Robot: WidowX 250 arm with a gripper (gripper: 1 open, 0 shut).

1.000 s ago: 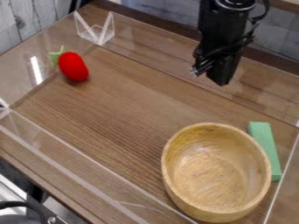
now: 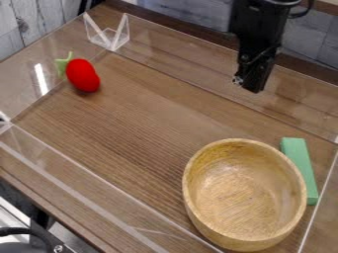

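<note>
My gripper [image 2: 248,73] hangs at the top right above the bare wooden table, a dark mechanism with fingers angled down; whether it is open is hard to tell. Below it at the lower right sits a tan bowl [image 2: 242,193], empty. A green bar-shaped item [image 2: 298,170] lies at the bowl's right side. At the left is a red rounded object [image 2: 82,76] with a green part behind it.
A clear wire-like or plastic item [image 2: 109,32] stands at the upper left. The middle and lower left of the wooden table [image 2: 119,148] are clear. A raised edge runs along the back.
My gripper has shifted slightly and its orientation looks changed, staying high over the right back of the table. The objects on the table have not moved.
</note>
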